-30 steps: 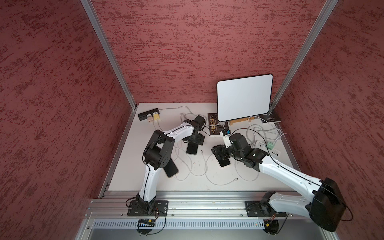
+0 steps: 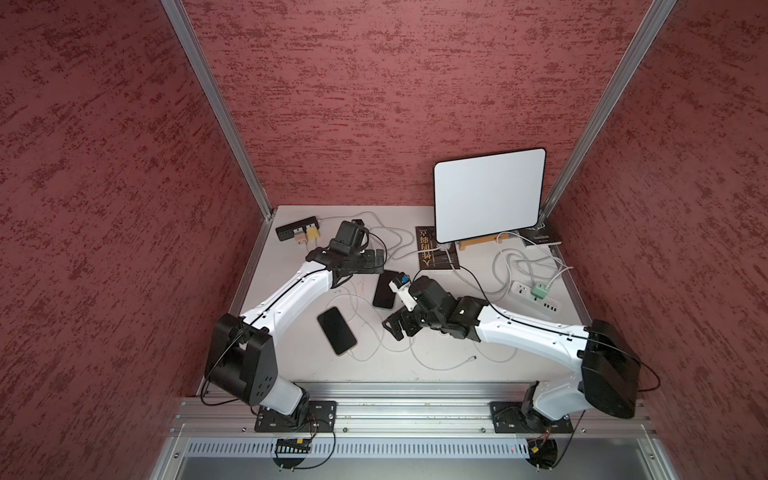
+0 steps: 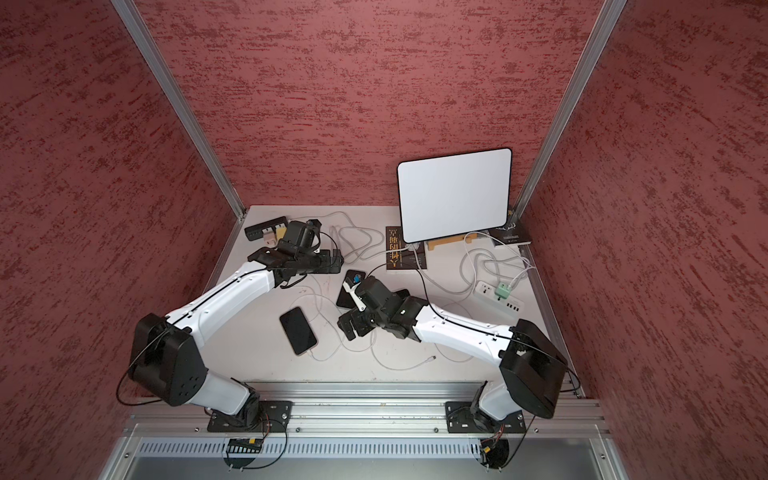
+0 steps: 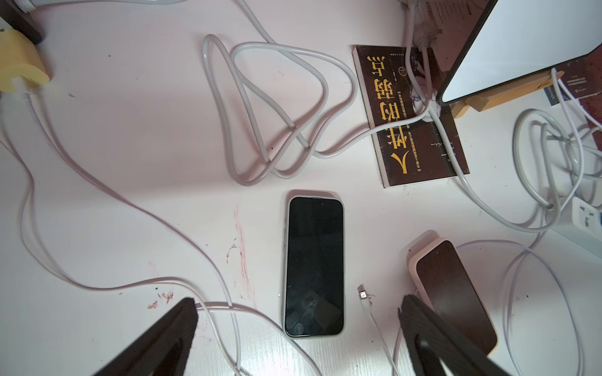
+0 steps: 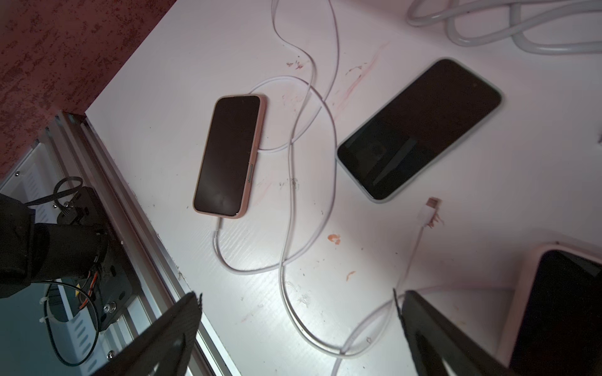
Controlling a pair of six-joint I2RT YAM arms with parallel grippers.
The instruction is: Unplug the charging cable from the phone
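A phone in a pink case (image 5: 229, 156) lies at the table's left, a white cable (image 5: 217, 241) running into its lower end. A second phone (image 4: 314, 266) lies in the middle; no plug shows at its ends. Beside it rests a loose cable plug (image 5: 431, 210). The third phone (image 4: 456, 297), in a pale case, lies farther right, partly hidden by a finger in the left wrist view. My left gripper (image 2: 376, 261) stands open and empty behind the middle phone. My right gripper (image 2: 393, 328) is open too, in front of that phone, with cables below it.
A white screen (image 2: 489, 196) stands at the back right by a dark book (image 4: 410, 116). Power strips lie at the back left (image 2: 297, 228) and right (image 2: 536, 301). Coiled grey cables (image 4: 282, 119) cross the back; another loose plug (image 2: 473, 357) lies near the front.
My left gripper has moved left and slightly back, away from the middle phone. My right gripper has moved left and toward the front, from above the third phone.
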